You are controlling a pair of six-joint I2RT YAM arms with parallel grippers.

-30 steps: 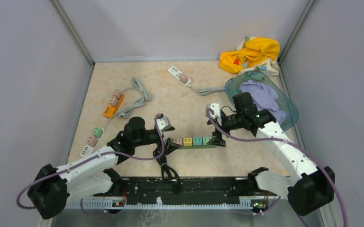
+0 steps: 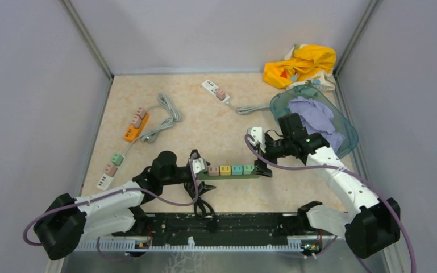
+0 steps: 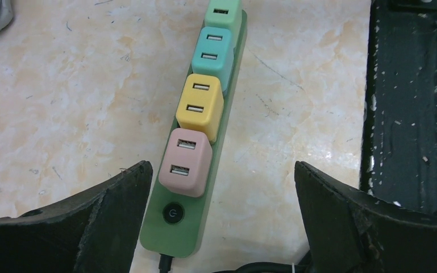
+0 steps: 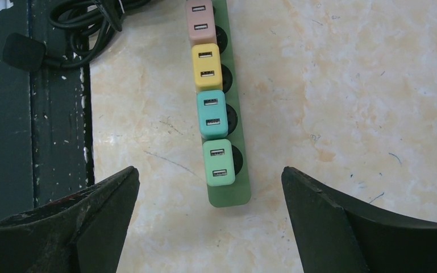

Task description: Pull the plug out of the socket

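A green power strip holds pink, yellow, teal and mint plugs, each showing two ports. My left gripper is open above the pink end, its fingers either side of the strip, nothing between them that it grips. My right gripper stands open above the mint end. In the top view both arms hang over the strip's two ends.
Other strips with plugs lie at the left and back. A teal basket with purple cloth is at the right. Black cable lies at the front edge.
My left gripper has moved toward the front edge and down over the pink end of the strip. The right one has shifted very slightly.
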